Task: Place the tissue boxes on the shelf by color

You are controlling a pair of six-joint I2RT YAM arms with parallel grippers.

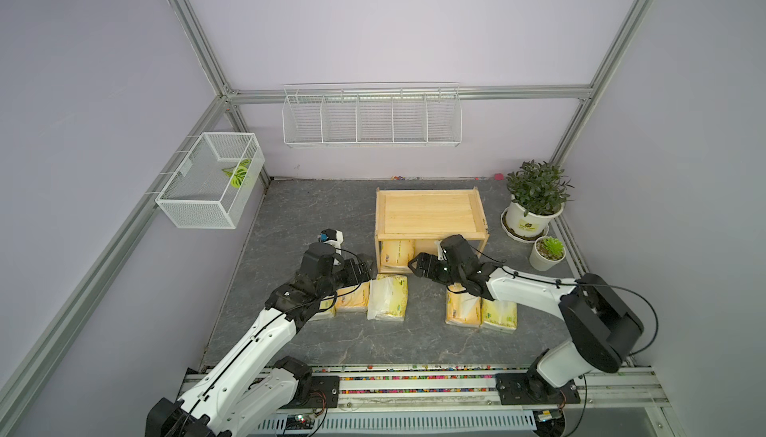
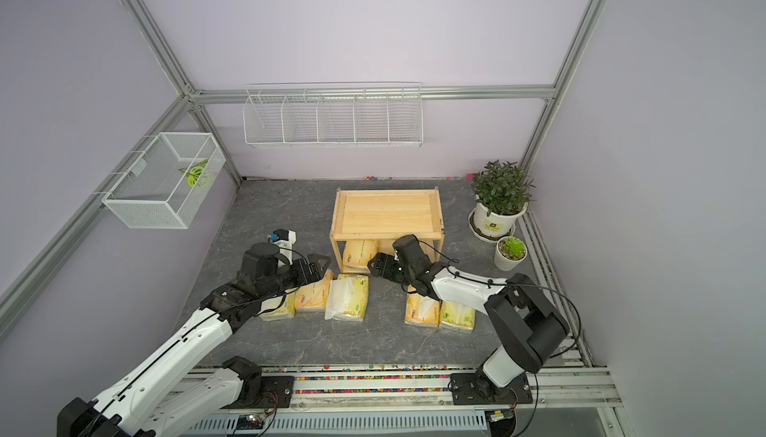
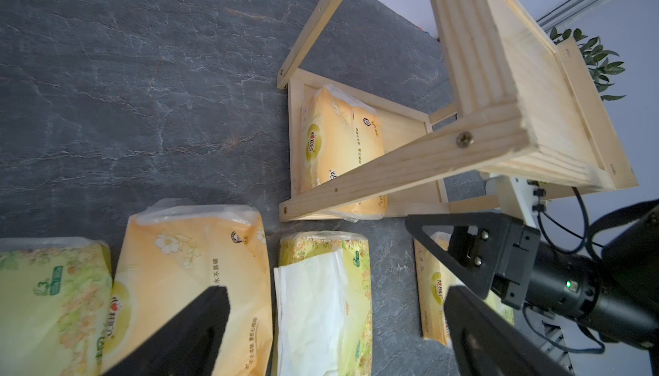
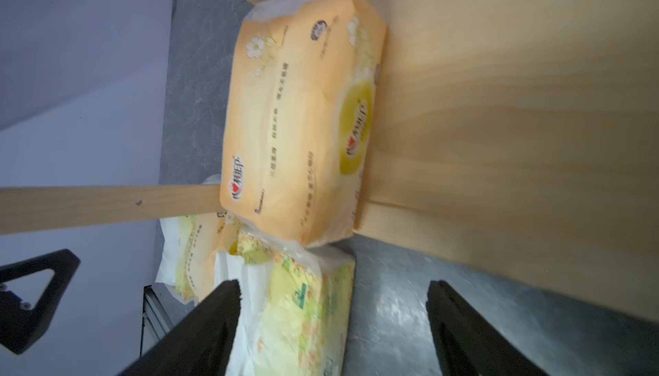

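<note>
The small wooden shelf (image 1: 431, 212) stands mid-table, one orange tissue pack (image 4: 295, 115) on its lower board at the left end. In front of it on the left lie a green pack (image 3: 51, 300), an orange pack (image 3: 199, 273) and another green pack (image 3: 353, 286) with white tissue showing. To the right are an orange pack (image 1: 462, 309) and a green pack (image 1: 499, 315), partly under my right arm. My left gripper (image 1: 360, 269) is open above the left packs, holding nothing. My right gripper (image 1: 423, 268) is open before the shelf's lower opening, nothing between its fingers.
White wire baskets hang on the back wall (image 1: 371, 118) and left wall (image 1: 211, 182). Two potted plants, a large one (image 1: 533, 197) and a small one (image 1: 547, 253), stand at the right. Table left of the shelf is bare.
</note>
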